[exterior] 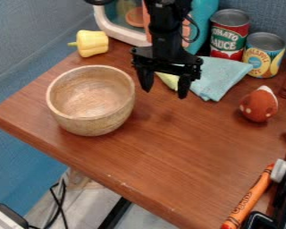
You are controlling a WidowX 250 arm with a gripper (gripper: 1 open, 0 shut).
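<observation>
My black gripper (166, 83) hangs over the upper middle of the wooden table, its two fingers apart with nothing seen between them. Just behind it a light blue cloth (220, 76) lies with a yellow object (170, 80) beside it, partly hidden by the gripper. To the left sits an empty wooden bowl (92, 100).
At the back stand a tomato sauce can (229, 36), another can (263, 56) and a teal-white item (121, 22). A yellow piece (89, 43) is top left; a red ball (259, 105) and orange crayon (250, 197) are right. The table's middle (170, 152) is clear.
</observation>
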